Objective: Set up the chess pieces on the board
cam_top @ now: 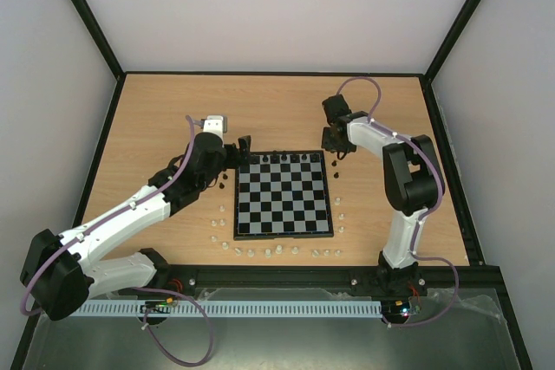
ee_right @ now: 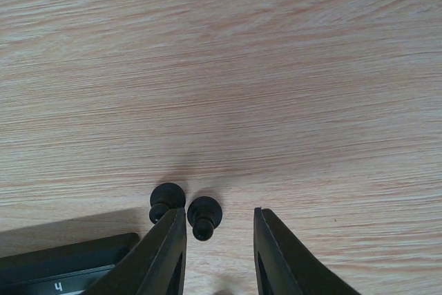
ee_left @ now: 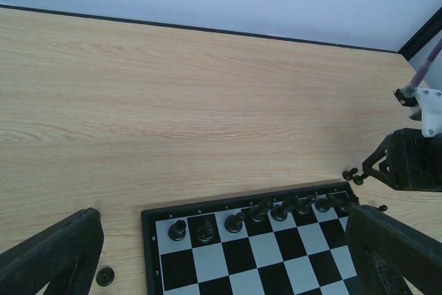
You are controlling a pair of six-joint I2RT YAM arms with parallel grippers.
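The chessboard (cam_top: 284, 205) has a row of black pieces along its far edge. My left gripper (cam_top: 243, 149) is open over the board's far-left corner. My right gripper (cam_top: 338, 149) hovers just beyond the far-right corner. In the right wrist view two small black pawns stand side by side, the right pawn (ee_right: 204, 217) just ahead of the parted fingers and the left pawn (ee_right: 167, 200) beside it. The right gripper has nothing clearly between its fingers.
Loose white pieces (cam_top: 295, 249) lie along the near side and both sides of the board. More dark pieces (cam_top: 336, 175) lie beside the board. The back of the table is clear.
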